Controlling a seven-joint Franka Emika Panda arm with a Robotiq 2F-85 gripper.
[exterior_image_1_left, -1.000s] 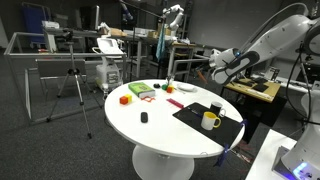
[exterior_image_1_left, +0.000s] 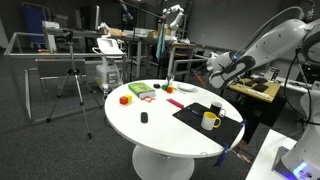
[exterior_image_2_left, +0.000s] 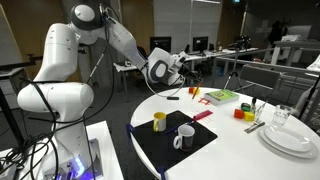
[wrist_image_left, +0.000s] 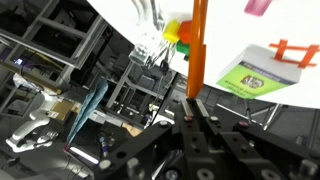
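Observation:
In the wrist view a long, thin orange object (wrist_image_left: 197, 48) reaches up from the tips of my gripper, which is shut on it. Exterior view 2 has my gripper (exterior_image_2_left: 184, 80) above the far part of the round white table (exterior_image_2_left: 225, 160), with the orange object (exterior_image_2_left: 195, 94) slanting down beneath it. Exactly what the object is cannot be made out. In exterior view 1 the arm reaches in from the right, and the gripper is small and hard to distinguish from the background.
A yellow mug (exterior_image_1_left: 210, 121) and a white mug (exterior_image_2_left: 185, 135) stand around the black mat (exterior_image_2_left: 190, 145). Elsewhere are a green-and-white box (exterior_image_1_left: 140, 88), small coloured blocks, a dark mouse-like object (exterior_image_1_left: 144, 117) and white plates (exterior_image_2_left: 287, 138). The table's front left is mostly clear.
The objects on the table look unmoved.

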